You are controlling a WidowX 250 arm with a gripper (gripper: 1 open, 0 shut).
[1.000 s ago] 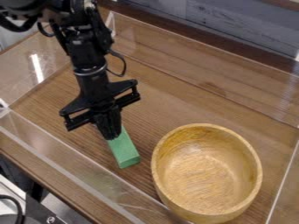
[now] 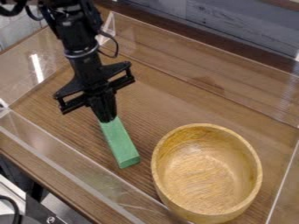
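Note:
A green rectangular object (image 2: 121, 145) lies flat on the wooden surface at the lower centre. The black gripper (image 2: 103, 106) hangs over its upper end, fingers low and close to it; whether it grips the object I cannot tell. A large pale yellow bowl (image 2: 207, 171) stands at the lower right.
The wooden table (image 2: 198, 79) is clear behind the object and to the upper right. A grey-blue wall panel (image 2: 233, 26) runs along the back. Cables and a dark part show at the lower left edge.
The gripper has moved up and to the left, toward the back of the table. More of the green object's length now shows below it.

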